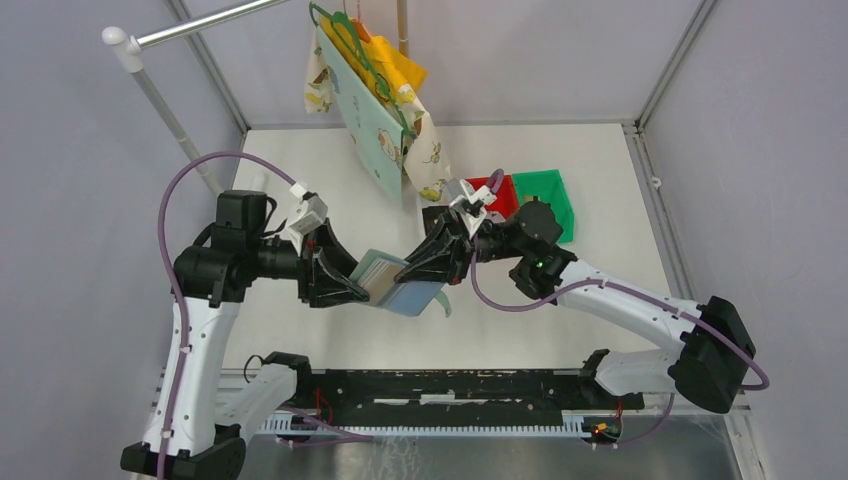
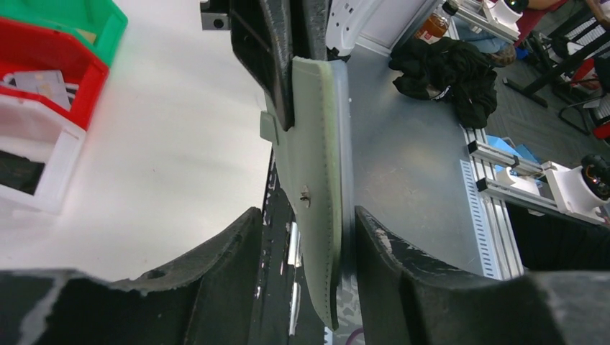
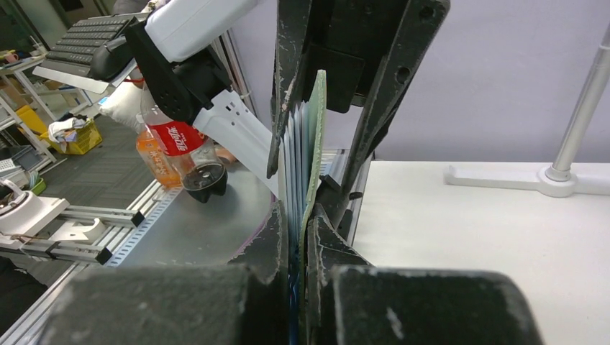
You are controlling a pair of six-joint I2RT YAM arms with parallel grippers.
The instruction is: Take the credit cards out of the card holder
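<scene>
The card holder (image 1: 385, 282), pale green with clear card sleeves, is held in the air above the front middle of the white table. My right gripper (image 1: 420, 268) is shut on it; in the right wrist view its sleeves (image 3: 302, 158) stand edge-on between the fingertips. My left gripper (image 1: 345, 280) is part open around the holder's left end. In the left wrist view the holder (image 2: 313, 180) stands between the fingers, close against the right finger (image 2: 388, 273) and apart from the left one. Whether individual cards sit in the sleeves is hard to tell.
Red (image 1: 490, 189), green (image 1: 550, 182) and white bins stand at the back right, partly behind my right arm. Clothes (image 1: 370, 110) hang on a rail at the back. The right wrist view shows bottles (image 3: 180, 144) off the table. The table's front middle is clear beneath the holder.
</scene>
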